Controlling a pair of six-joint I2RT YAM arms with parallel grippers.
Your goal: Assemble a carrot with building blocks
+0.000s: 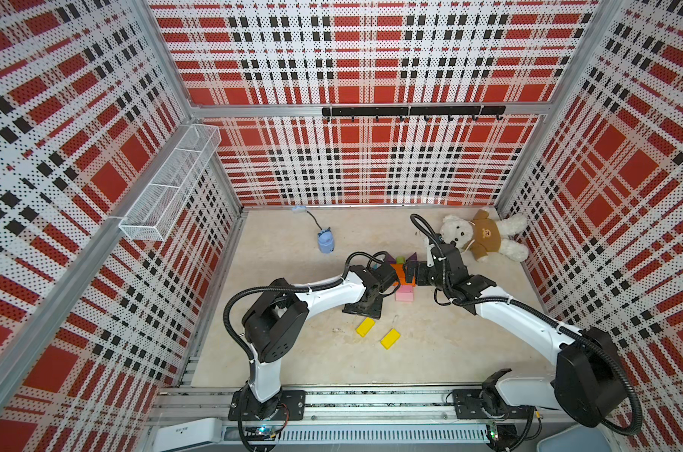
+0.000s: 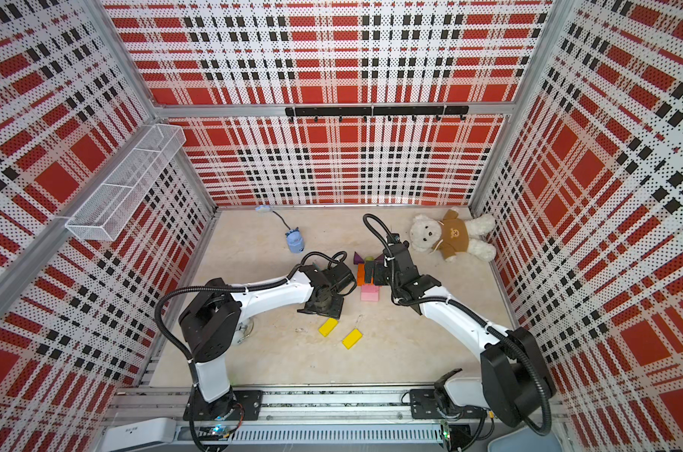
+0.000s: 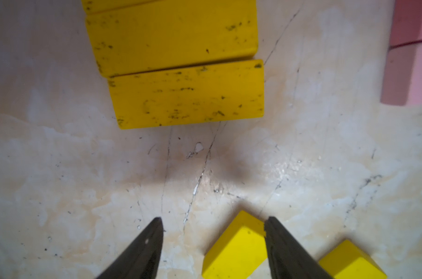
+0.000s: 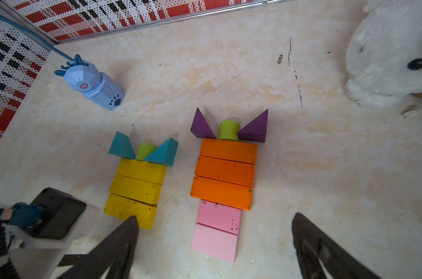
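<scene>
My left gripper is partly open and empty over a yellow block, lying on the table below the stack of three yellow bars; another yellow block lies to its right. In the right wrist view, teal triangles and a green cylinder top the yellow bars. To their right, an orange stack has purple triangles and a green cylinder above and two pink blocks below. My right gripper hovers open over this figure.
A white teddy bear lies at the back right, and a blue cat-like object with a cable stands at the back left. A wire basket hangs on the left wall. The front and right of the table have bare room.
</scene>
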